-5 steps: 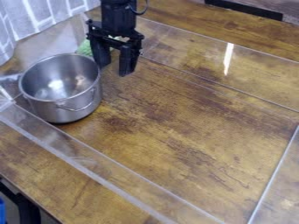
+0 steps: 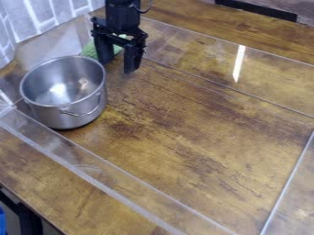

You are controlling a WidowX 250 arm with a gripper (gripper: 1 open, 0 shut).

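Observation:
A large steel pot (image 2: 61,90) stands at the left on the wooden table. Just behind it, at the top left, the black gripper (image 2: 117,53) hangs low over the table, its fingers spread on either side of a small gap. A green object (image 2: 92,50) lies partly behind the gripper; whether anything is between the fingers I cannot tell.
The wooden table (image 2: 203,128) is bare across the middle and right. Clear panels or edges run along the left, front and right of the work area.
The gripper has shifted slightly to the left, toward the green object. The pot looks almost unchanged.

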